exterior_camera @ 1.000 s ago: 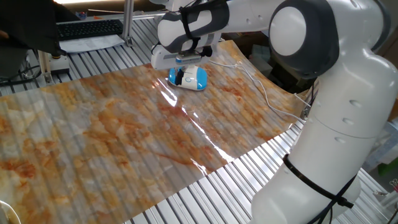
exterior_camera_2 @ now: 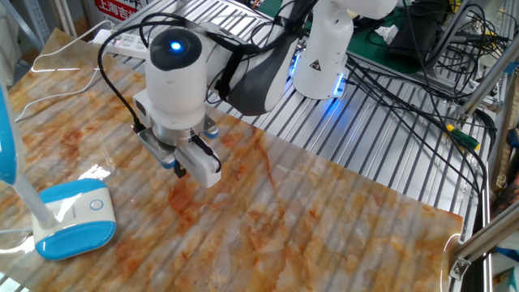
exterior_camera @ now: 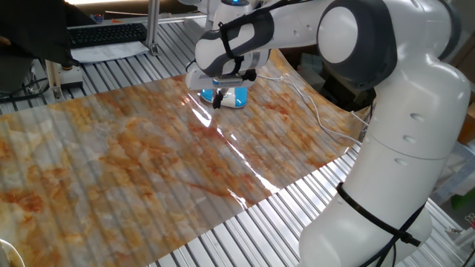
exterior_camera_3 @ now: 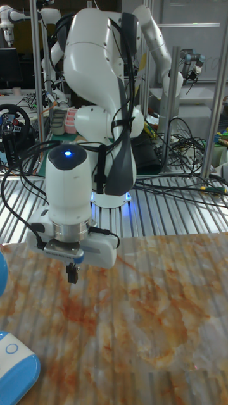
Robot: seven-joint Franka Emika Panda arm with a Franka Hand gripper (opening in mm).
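My gripper (exterior_camera_3: pixel 72 278) hangs over the table, its short black fingers (exterior_camera_3: pixel 72 270) close together with nothing visible between them. A blue-and-white desk lamp base (exterior_camera_2: pixel 75 217) rests on the marbled sheet, with its white stem and blue head (exterior_camera_2: pixel 6 142) at the left edge of exterior view 2. In that view my gripper is to the right of the lamp and apart from it. From exterior view 1 the fingers overlap the lamp base (exterior_camera: pixel 236 97), which stands behind them and is partly hidden by the hand.
The marbled sheet (exterior_camera: pixel 111 170) is otherwise bare, with wide free room away from the lamp. White cables (exterior_camera: pixel 315 111) run along one side by a power strip (exterior_camera_2: pixel 126 42). A keyboard (exterior_camera: pixel 107 35) lies beyond the sheet. Metal posts (exterior_camera: pixel 154 26) stand near the table edge.
In exterior view 1 the hand has shifted slightly right and down, and the fingertips sit lower across the lamp base. The lamp has not moved.
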